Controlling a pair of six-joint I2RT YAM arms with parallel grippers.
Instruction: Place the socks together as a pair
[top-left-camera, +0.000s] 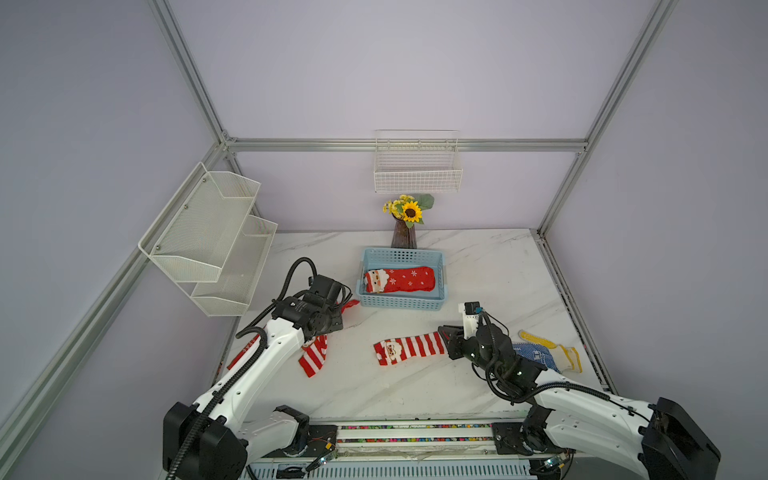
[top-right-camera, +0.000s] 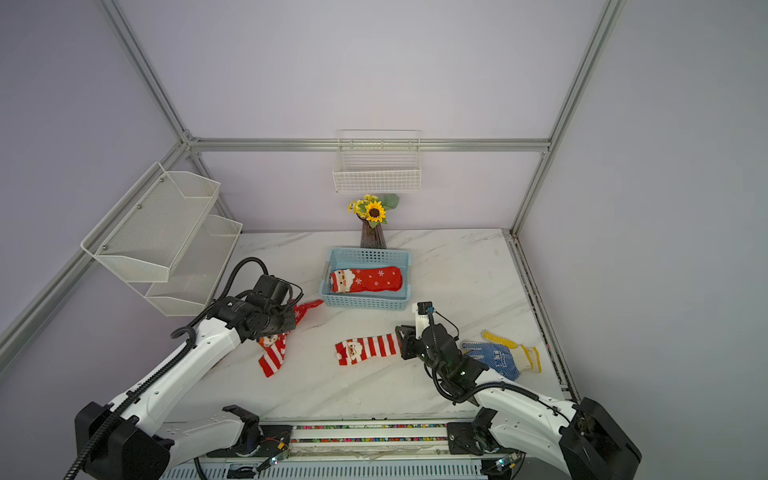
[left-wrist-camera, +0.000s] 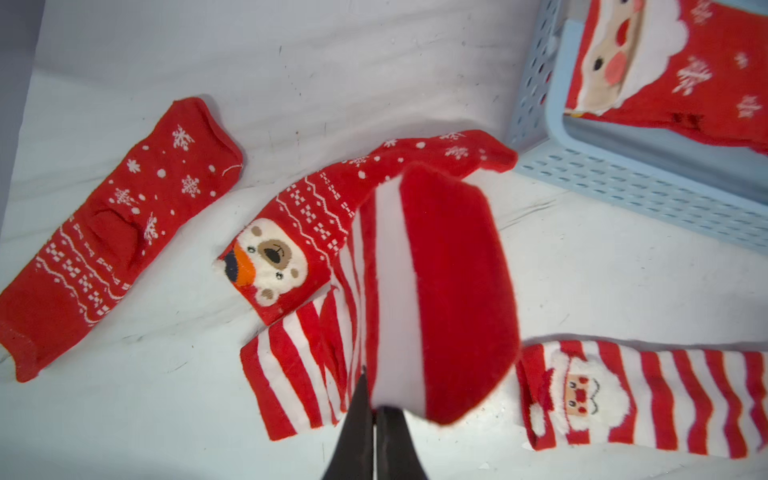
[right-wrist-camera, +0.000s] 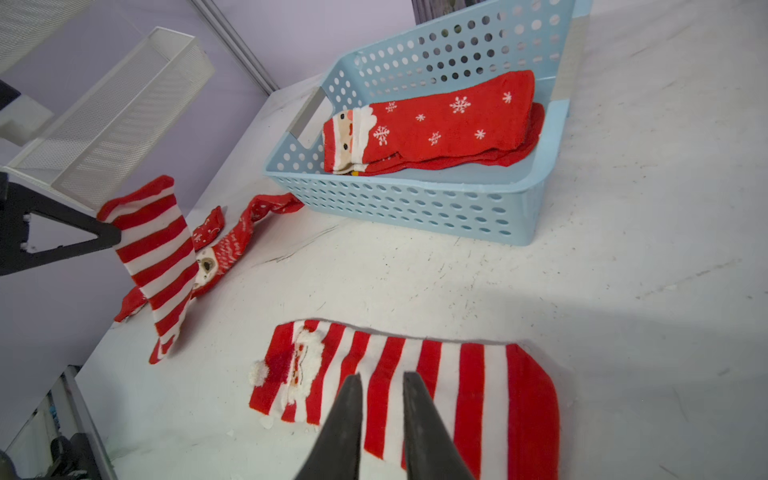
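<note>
My left gripper is shut on a red-and-white striped sock (left-wrist-camera: 440, 296), raised above the table with its lower part hanging down. In the right wrist view that sock (right-wrist-camera: 164, 264) dangles from the fingertips. The matching striped Santa sock (left-wrist-camera: 644, 396) lies flat in the middle of the table. Just over its plain red end, my right gripper stands open, fingers a little apart and nothing seen between them. Two red snowflake socks lie at left: a bear sock (left-wrist-camera: 276, 252) partly behind the held sock, and another sock (left-wrist-camera: 120, 232).
A blue basket (right-wrist-camera: 448, 208) holding folded red Santa socks sits behind the striped sock. Beyond it stands a vase of sunflowers (top-left-camera: 405, 233). Gloves (top-right-camera: 500, 357) lie at the right, beside the right arm. The front middle of the table is clear.
</note>
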